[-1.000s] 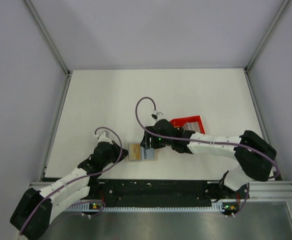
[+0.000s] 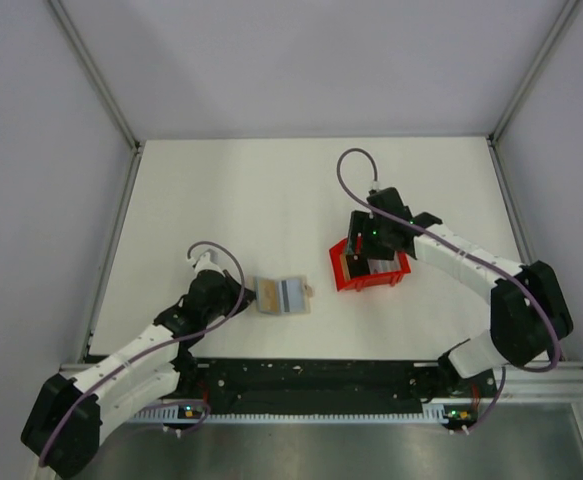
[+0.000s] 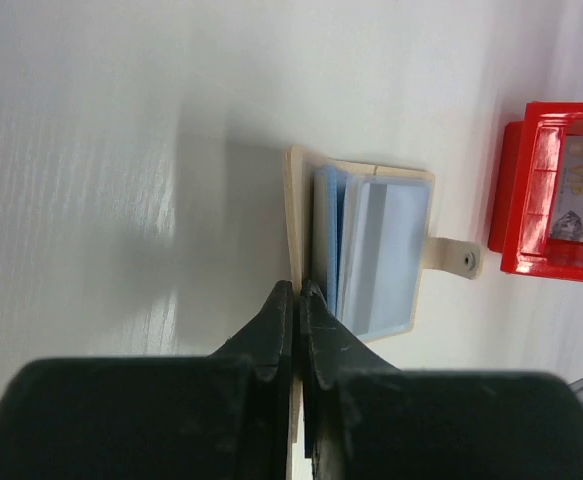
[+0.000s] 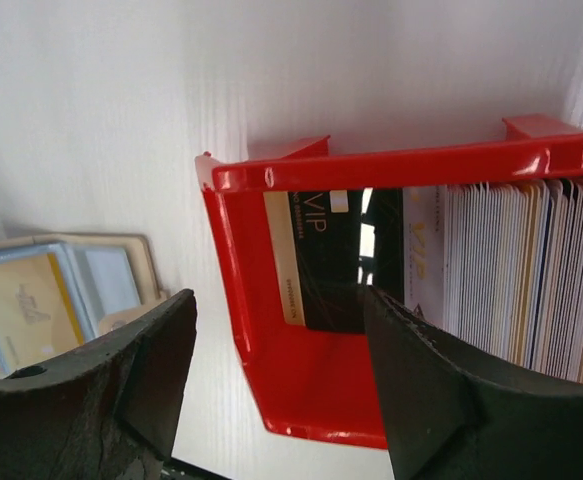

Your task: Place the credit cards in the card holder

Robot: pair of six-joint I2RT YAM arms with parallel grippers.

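The open card holder (image 2: 282, 296) lies at the table's front, left of centre, its clear sleeves facing up. In the left wrist view its tan cover (image 3: 295, 200) stands edge-up, and my left gripper is shut on that thin edge. The red box (image 4: 226, 250) holds the cards: a black VIP card (image 4: 336, 265) lies flat toward its left side, and several cards (image 4: 491, 270) stand packed on the right. Over the box's left part hangs my right gripper, fingers apart, with nothing between its fingers.
Bare white table (image 2: 241, 190) stretches behind the holder and the box. A narrow clear strip separates the two. From the holder's right side a tan strap with a snap (image 3: 461, 257) sticks out toward the box.
My right arm has moved right and back, from above the card holder to above the red box. The left gripper has barely moved, and the holder has shifted slightly.
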